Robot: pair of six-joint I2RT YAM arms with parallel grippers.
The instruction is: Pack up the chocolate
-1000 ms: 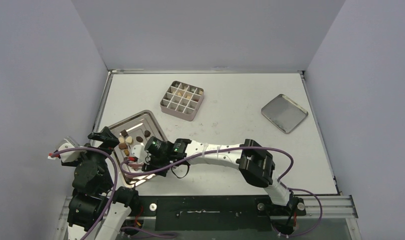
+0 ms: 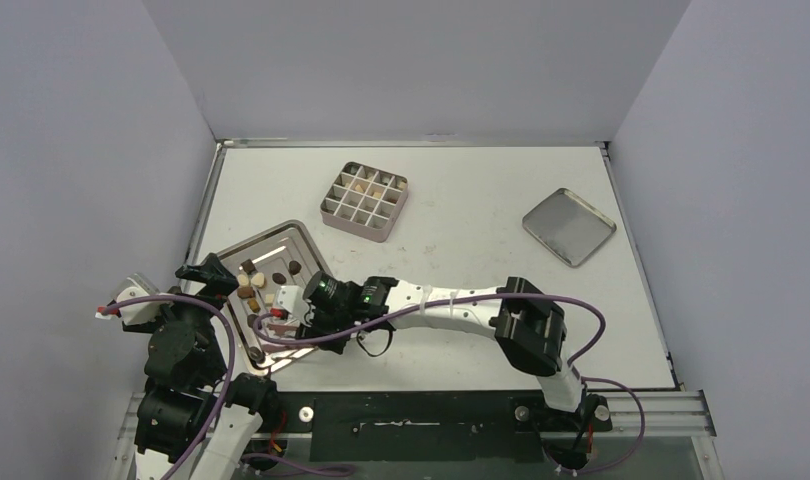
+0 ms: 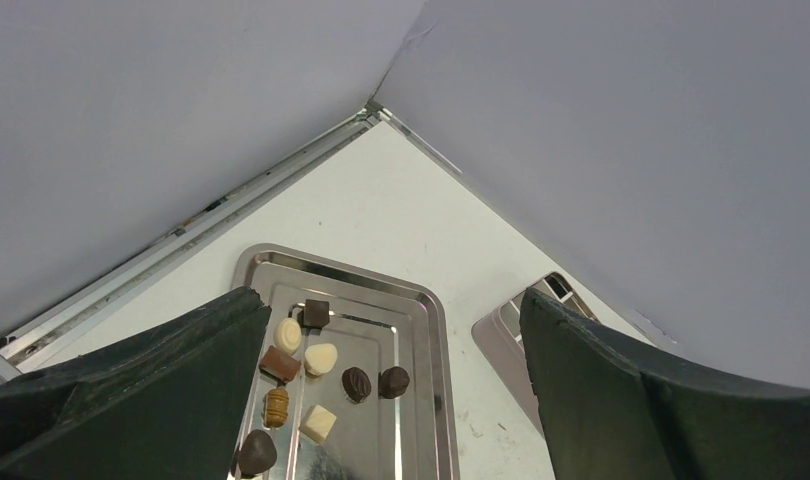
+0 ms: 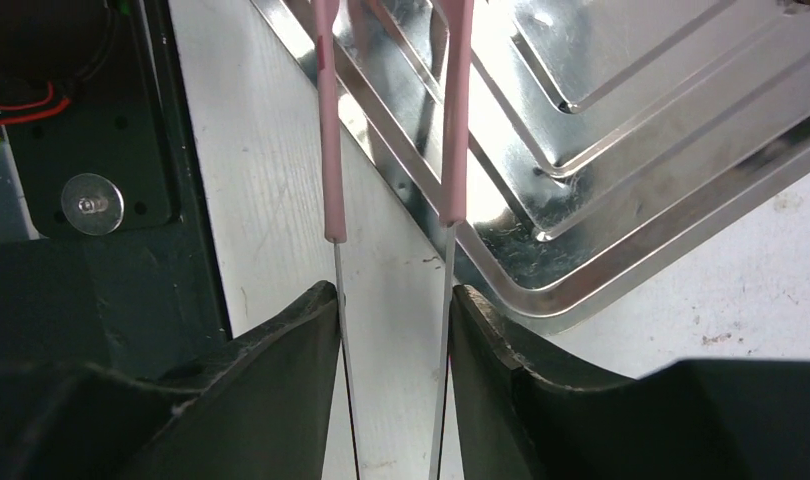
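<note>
Assorted chocolates, dark, brown and cream point(image 3: 320, 357), lie in a metal tray point(image 3: 431, 330) at the left of the table. My left gripper is open above them, nothing between its fingers. My right gripper is shut on pink-tipped tongs point(image 4: 333, 190), over the tray's near edge; the tongs' ends run out of the right wrist view, so what is between them is hidden. The compartment box point(image 2: 364, 202) stands at the back middle, with pale pieces in some compartments.
An empty metal tray point(image 2: 569, 227) lies at the right. The table's middle is clear behind the right arm. Grey walls close in the left, back and right sides.
My right arm, with the tongs, has shifted slightly to the right. The left arm and containers have not visibly moved.
</note>
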